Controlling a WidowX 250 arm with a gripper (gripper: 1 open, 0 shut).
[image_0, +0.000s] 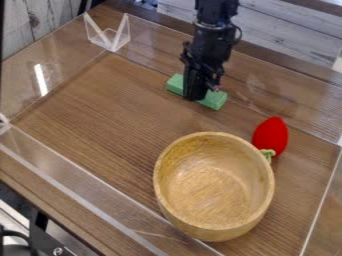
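A dark robot arm reaches down from the top centre, and its gripper (201, 80) is low over a green block (211, 97) lying on the wooden table, overlapping it from this view. The gripper looks shut; whether anything is between its fingers is hard to make out, as it is small and dark.
A tan bowl (214, 218) fills the lower right. A red object with a green tip (270, 133) lies right of the block. A clear plastic stand (108, 32) is at the upper left. The table's left and middle front (94, 140) are clear.
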